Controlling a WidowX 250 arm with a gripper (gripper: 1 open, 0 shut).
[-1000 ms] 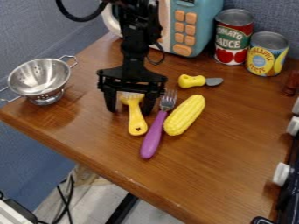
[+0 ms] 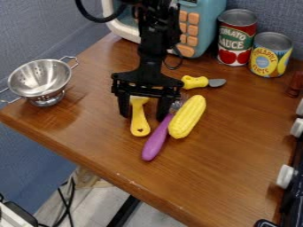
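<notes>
My black gripper (image 2: 144,99) is low over the wooden table (image 2: 106,151), centred just above a yellow utensil (image 2: 138,121) and the upper end of a purple-handled fork (image 2: 157,140). Whether its fingers are open or hold anything is hard to tell. A yellow corn cob (image 2: 187,115) lies to the right of the fork. A small yellow-handled tool (image 2: 199,82) lies behind the gripper to the right.
A steel colander (image 2: 41,82) sits at the table's left edge. A tomato can (image 2: 236,37), another can (image 2: 270,55) and a toy microwave stand at the back. A black appliance is at the right edge. The front of the table is clear.
My gripper has shifted slightly to the right, now covering more of the fork's head. The yellow utensil, the fork and the corn have turned slightly; the other objects look unmoved.
</notes>
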